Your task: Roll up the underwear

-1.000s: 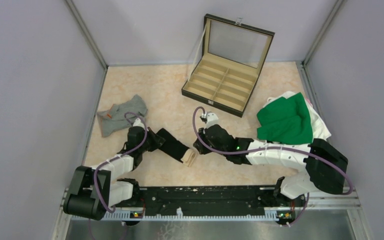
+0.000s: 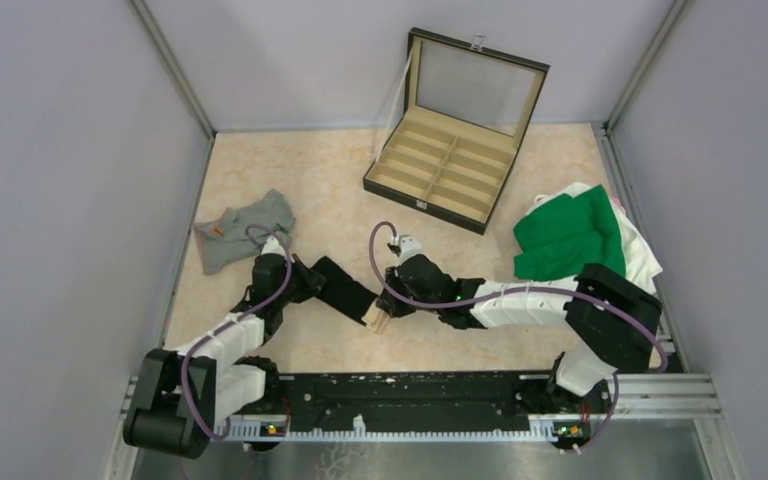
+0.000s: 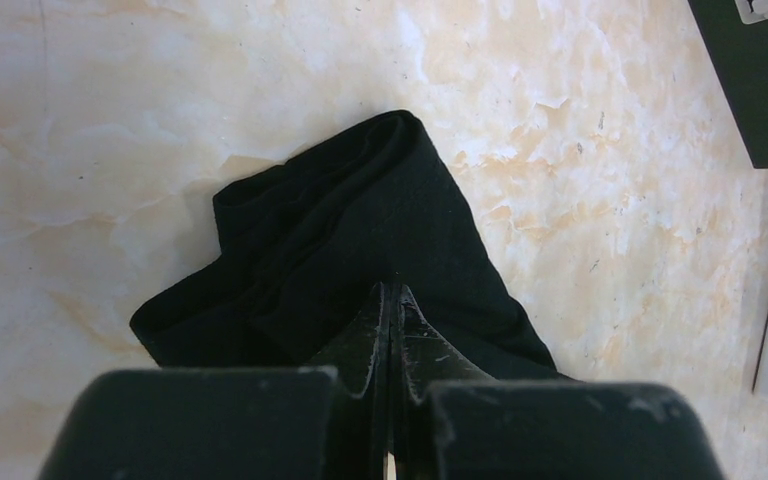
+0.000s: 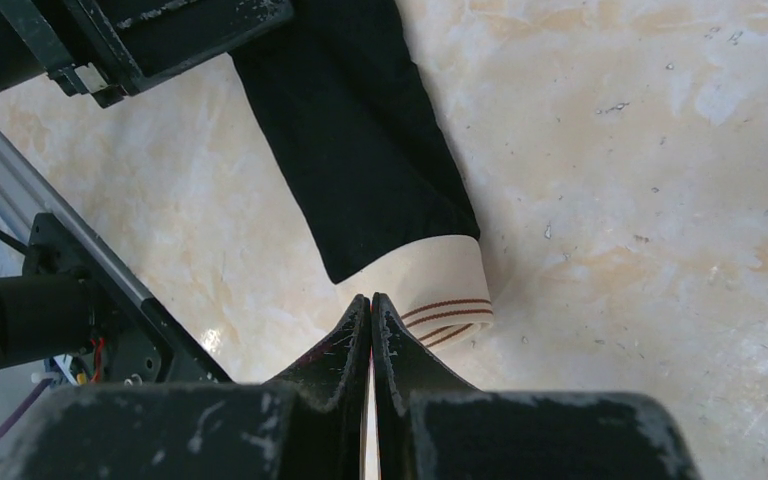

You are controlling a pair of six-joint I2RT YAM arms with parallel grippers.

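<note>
The black underwear (image 2: 340, 288) lies folded into a strip, slanting across the front middle of the table. Its beige waistband (image 4: 430, 270) with brown stripes forms the lower right end, bent round in a loop. My left gripper is shut, its tips over the bunched black end of the cloth (image 3: 390, 200); whether any fabric is between them cannot be seen. My right gripper is shut with nothing visible between its fingertips, just beside the waistband end.
An open compartment box (image 2: 440, 170) stands at the back. A grey garment (image 2: 240, 225) lies at the left, green and white cloths (image 2: 570, 235) at the right. The table between the box and the underwear is clear.
My right gripper has moved left and slightly toward the front, over to the waistband end. The left gripper and the underwear look unchanged.
</note>
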